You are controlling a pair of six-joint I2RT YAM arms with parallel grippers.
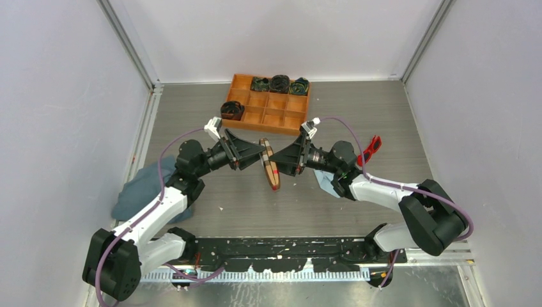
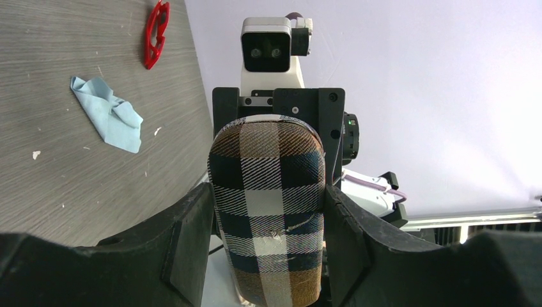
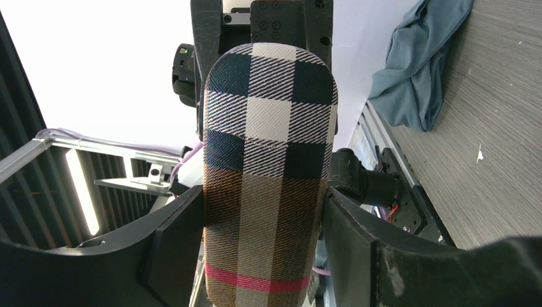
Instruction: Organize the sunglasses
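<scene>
A plaid sunglasses case in brown, black and white is up between my two grippers, standing edge-on in the top view. From the left, my left gripper is shut on it, its fingers touching both sides of the plaid face. My right gripper meets the opposite face, with its fingers against both side edges there. The case looks shut, and its inside is hidden. Red sunglasses lie on the table at the right, partly behind the right arm.
An orange-brown compartment tray stands at the back with several dark items in it and some empty compartments. A light blue cloth lies under the right arm. A grey-blue cloth lies at the left.
</scene>
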